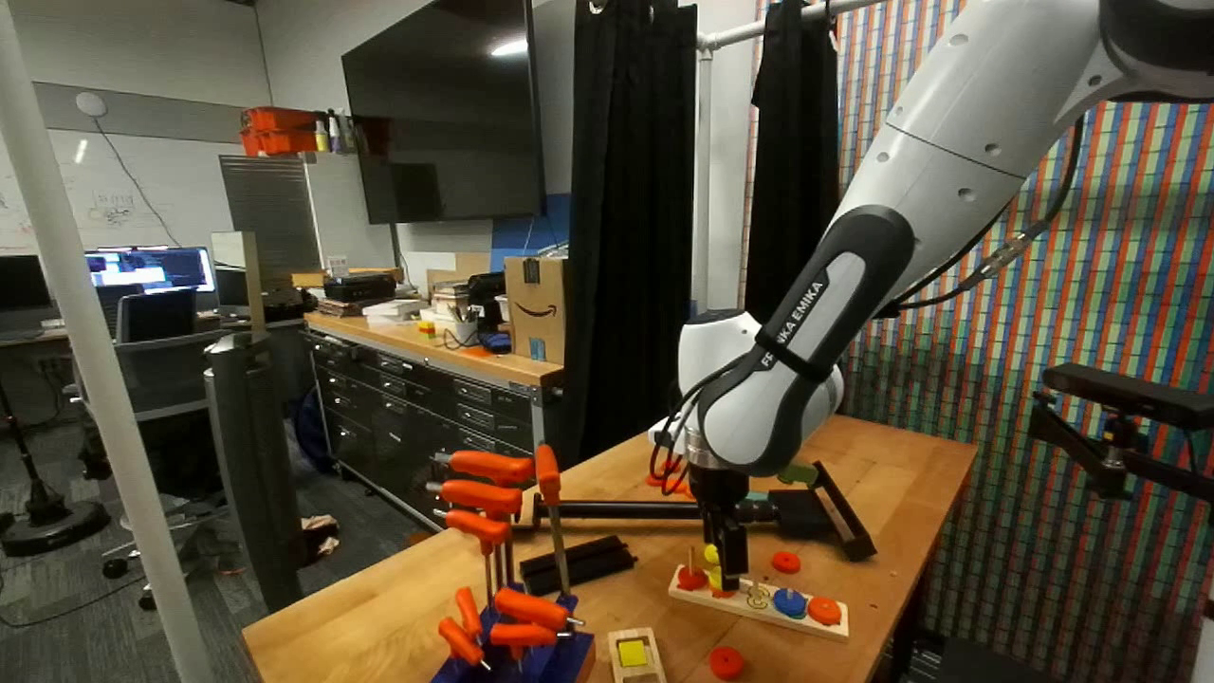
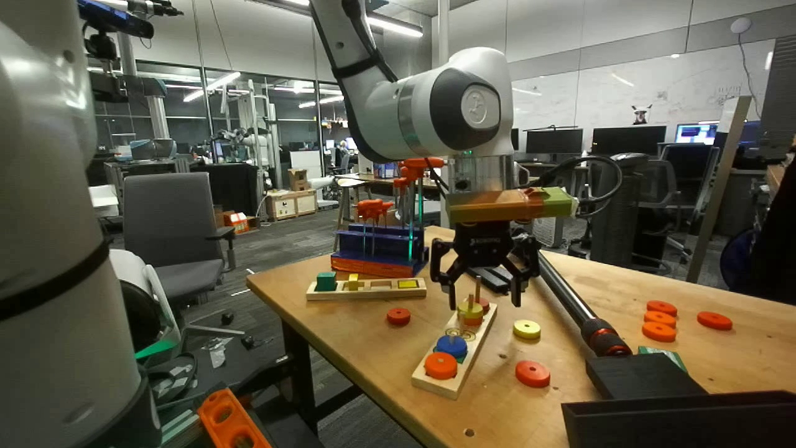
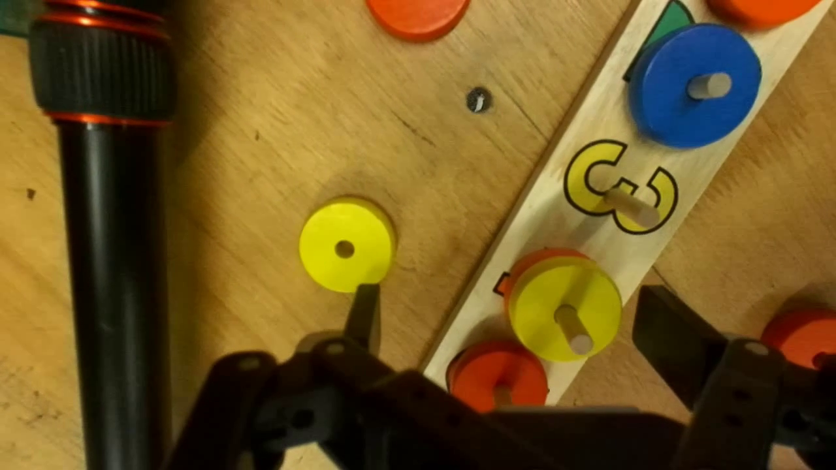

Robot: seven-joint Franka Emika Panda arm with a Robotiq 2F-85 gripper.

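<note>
My gripper stands open above a wooden peg board (image 3: 541, 196), fingers apart on either side of it. Between the fingers, in the wrist view, a yellow disc (image 3: 552, 305) sits around a peg on top of an orange disc (image 3: 541, 257). Beside it on the board is a red disc (image 3: 486, 376) at the end peg. The peg at the printed yellow 3 (image 3: 639, 210) is bare. Further along are a blue disc (image 3: 666, 94) and an orange disc (image 2: 441, 366). A loose yellow disc (image 3: 337, 235) lies on the table near the left fingertip.
Loose red discs (image 2: 533, 374) (image 2: 398, 317) lie on both sides of the board, with several more at the right. A black pole (image 3: 113, 274) runs beside the loose yellow disc. Hex keys in a blue stand (image 2: 379, 244) and a block tray (image 2: 380, 294) stand behind.
</note>
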